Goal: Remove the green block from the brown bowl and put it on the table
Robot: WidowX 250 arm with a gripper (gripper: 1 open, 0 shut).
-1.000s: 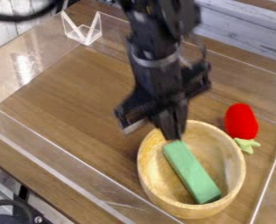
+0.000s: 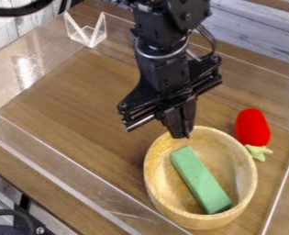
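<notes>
The green block (image 2: 202, 182) lies lengthwise inside the brown bowl (image 2: 164, 195), slanting from the bowl's far side towards its near right side. My gripper (image 2: 180, 127) hangs above the bowl's far rim, tip pointing down. It appears clear of the block, which is in full view. Dark parts of the gripper overlap, so I cannot make out the gap between its fingers.
A red toy vegetable (image 2: 250, 127) with a green stem lies just right of the bowl, by its rim. Bare wooden table (image 2: 79, 128) stretches to the left. A clear wire-like holder (image 2: 86, 32) stands at the back left.
The gripper has risen slightly, away from the bowl, since about a second ago. Bowl, block and red toy keep their places.
</notes>
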